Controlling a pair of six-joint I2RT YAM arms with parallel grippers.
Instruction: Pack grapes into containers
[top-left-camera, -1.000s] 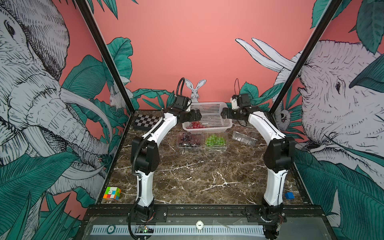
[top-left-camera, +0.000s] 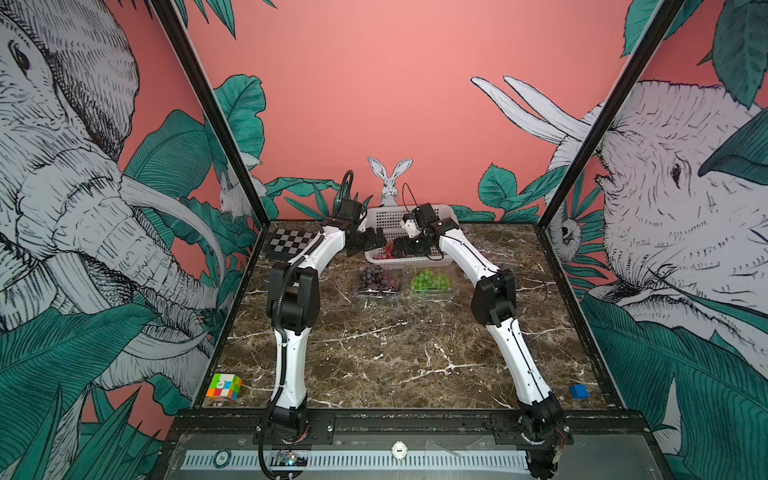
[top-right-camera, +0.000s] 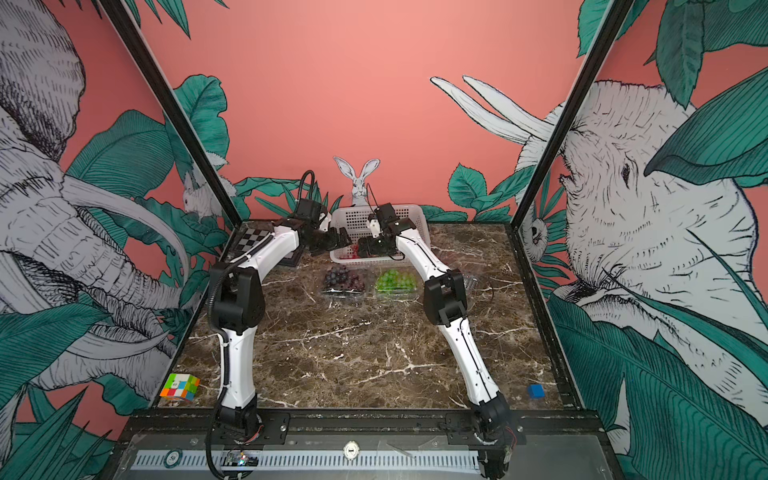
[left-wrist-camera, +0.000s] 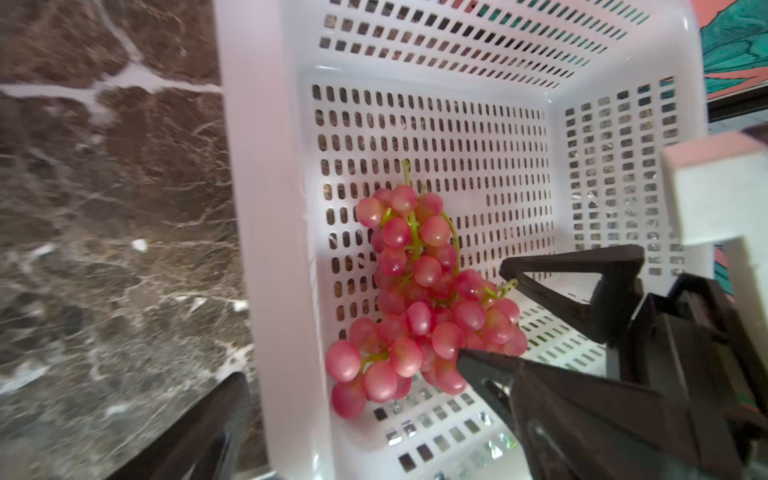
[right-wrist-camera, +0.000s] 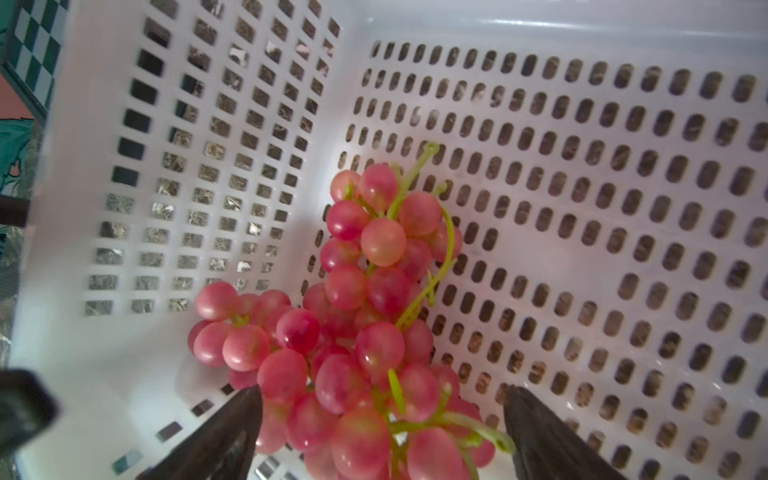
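Observation:
A bunch of red grapes (left-wrist-camera: 416, 296) with green stems lies in the near-left corner of the white perforated basket (top-left-camera: 450, 256). My right gripper is open over it, its fingers (right-wrist-camera: 552, 436) on either side of the lower part of the bunch. Outside the basket's left rim, my left gripper (top-left-camera: 379, 238) is open and empty; one of its fingers (left-wrist-camera: 196, 432) shows over the table in the left wrist view. In front of the basket sit two clear containers, one with dark grapes (top-left-camera: 377, 280), the other with green grapes (top-left-camera: 430, 281).
An empty clear container (top-right-camera: 470, 281) stands partly behind my right arm. A checkered board (top-left-camera: 289, 242) lies left of the basket. A colourful cube (top-left-camera: 224, 386) and a blue block (top-left-camera: 578, 391) sit in the front corners; the table's middle is free.
My right arm has swung left from the basket's right side and come down over the red grapes. The left gripper has moved down and a little leftward.

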